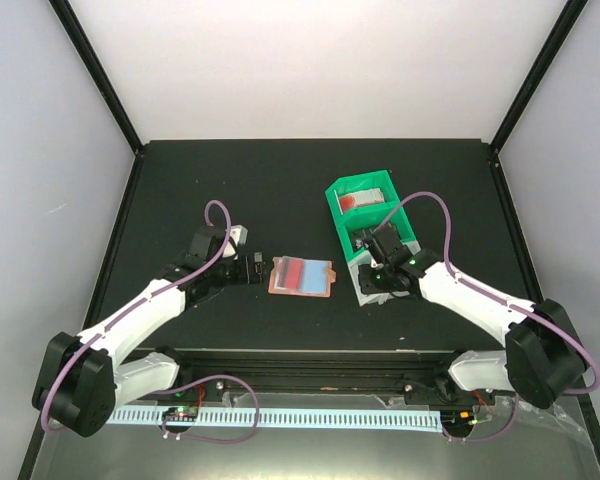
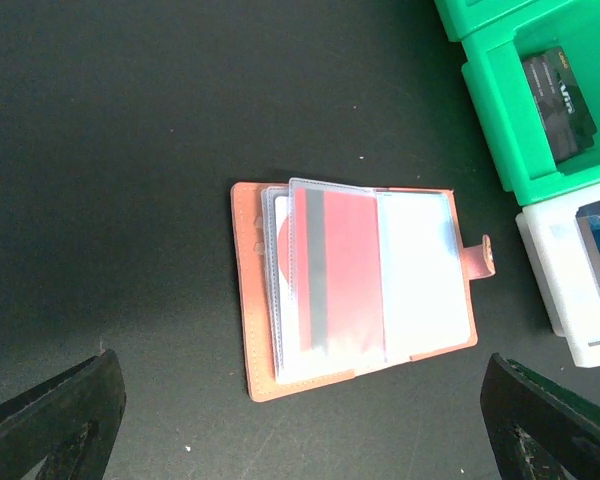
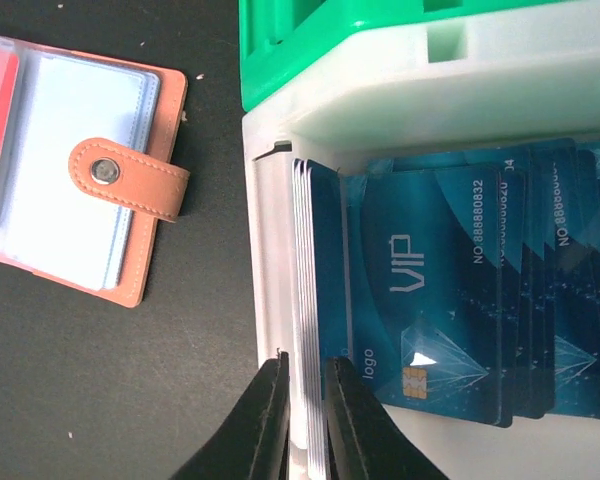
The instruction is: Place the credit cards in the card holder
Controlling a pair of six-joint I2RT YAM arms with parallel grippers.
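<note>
The card holder [image 2: 255, 330], tan with clear sleeves, lies unfolded on the black table; a red card [image 2: 352, 270] shows in its sleeve. My left gripper stands wide open at the holder's left side, empty. In the right wrist view, blue VIP cards [image 3: 430, 270] lie fanned in the white box [image 3: 272, 220], and several more stand on edge against its left wall. My right gripper is part open, its narrow fingers [image 3: 268, 410] on either side of those upright card edges [image 3: 303, 270]. Whether the pads touch the cards cannot be told.
Behind the white box is a green bin [image 1: 337, 205] with two compartments; a red and white stack [image 1: 360, 199] lies in the far one and dark cards [image 2: 560, 100] in the near one. Bare table surrounds the holder. The holder's strap [image 3: 130, 178] points toward the white box.
</note>
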